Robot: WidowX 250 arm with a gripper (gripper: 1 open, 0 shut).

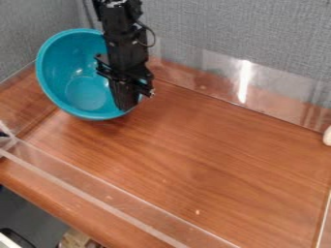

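A turquoise plastic bowl (pixel 72 68) at the back left of the wooden table is tipped up on its side, its inside facing the camera. My black gripper (pixel 130 92) is at the bowl's right side, low over the table, overlapping the rim. Whether its fingers are shut on the rim is hidden.
The wooden table (pixel 207 165) is clear across the middle and right. Clear low edging runs along the back and front left. Grey padded walls (pixel 246 34) stand behind. A small white object (pixel 326 136) sits at the right edge.
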